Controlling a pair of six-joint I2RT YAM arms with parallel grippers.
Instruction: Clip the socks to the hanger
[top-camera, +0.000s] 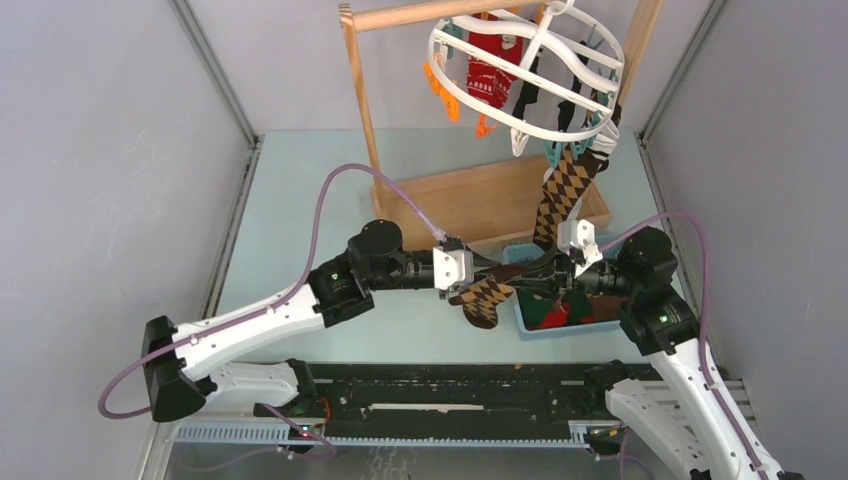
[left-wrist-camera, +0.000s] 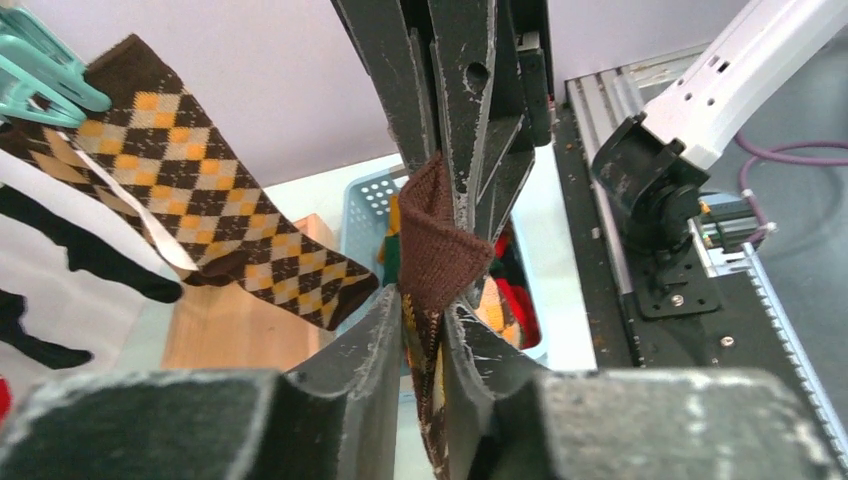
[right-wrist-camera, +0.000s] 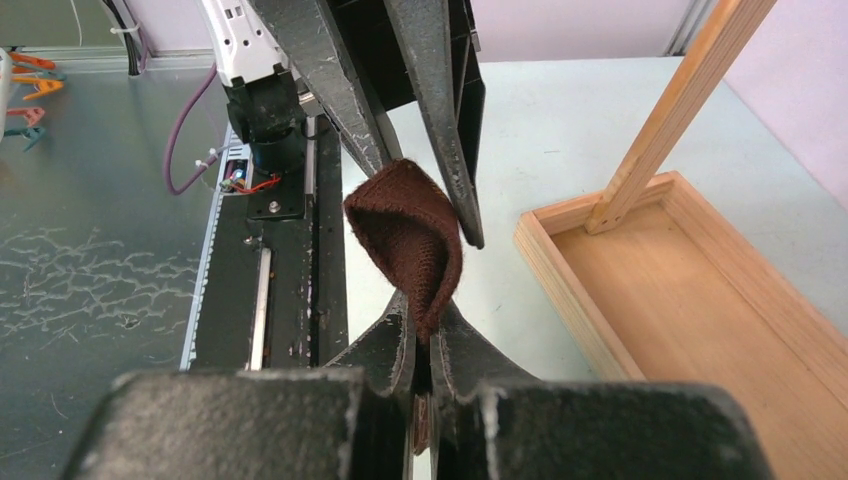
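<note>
A brown argyle sock (top-camera: 485, 297) hangs between my two grippers, its foot pointing down in the top view. My right gripper is shut on it, pinching the dark brown cuff. Facing it, my left gripper stands part open, its fingers on either side of the brown cuff (left-wrist-camera: 432, 235). In the right wrist view, a gap shows between the left fingers, with the cuff at their tips. The white round hanger (top-camera: 540, 75) hangs overhead. A matching argyle sock (top-camera: 563, 200) hangs from teal clips (left-wrist-camera: 45, 75).
Behind the grippers lies a wooden tray (top-camera: 465, 205), part of the hanger's stand. A blue basket (top-camera: 570, 331) with more socks is under the right gripper. Red patterned (top-camera: 492, 70) and dark socks hang from the hanger. The table's left side is clear.
</note>
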